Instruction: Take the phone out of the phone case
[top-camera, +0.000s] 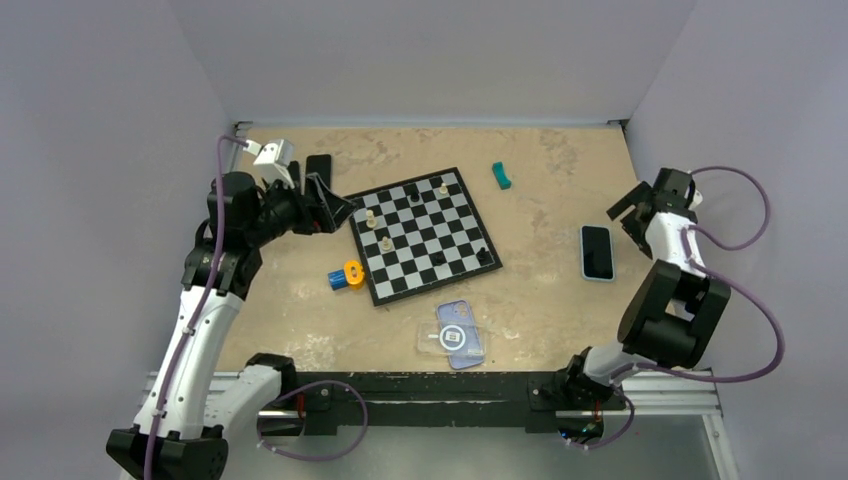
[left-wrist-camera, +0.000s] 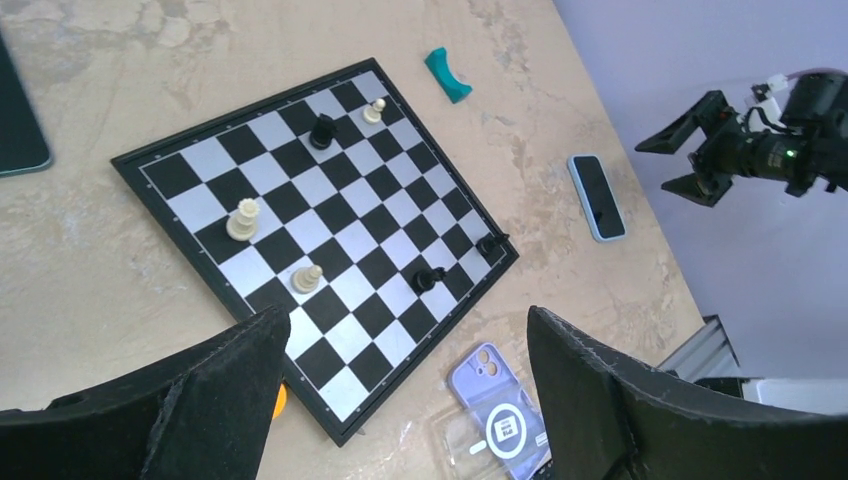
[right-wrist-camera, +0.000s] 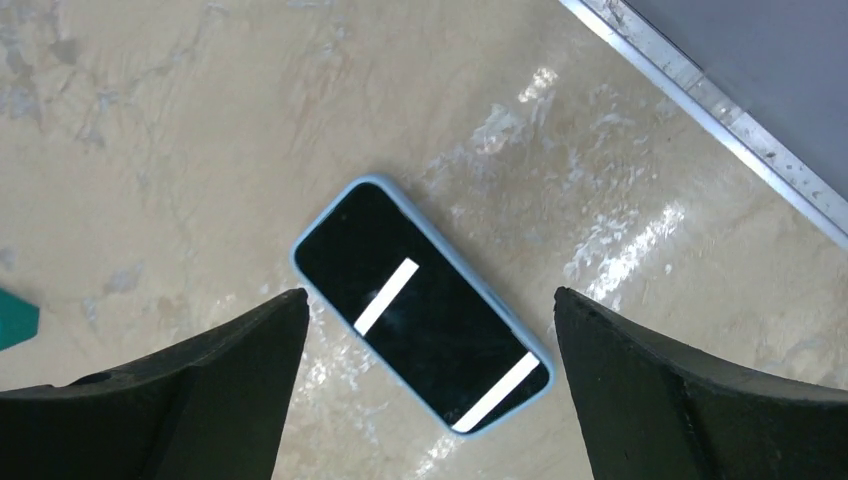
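Observation:
A black-screened phone in a light blue surround (top-camera: 597, 252) lies at the table's right, also centred in the right wrist view (right-wrist-camera: 420, 310). My right gripper (top-camera: 625, 215) is open above and beside it, nothing between its fingers. A blue phone case (top-camera: 455, 315) lies at the front middle with a clear case (top-camera: 432, 343) and a white ring, overlapping. My left gripper (top-camera: 330, 210) hangs open over the board's left side, empty between its fingers.
A chessboard (top-camera: 420, 280) with several pieces fills the middle. A black phone-like object (top-camera: 319, 165), a teal piece (top-camera: 501, 176) and a blue-yellow object (top-camera: 345, 276) lie around it. The right wall is close to my right arm.

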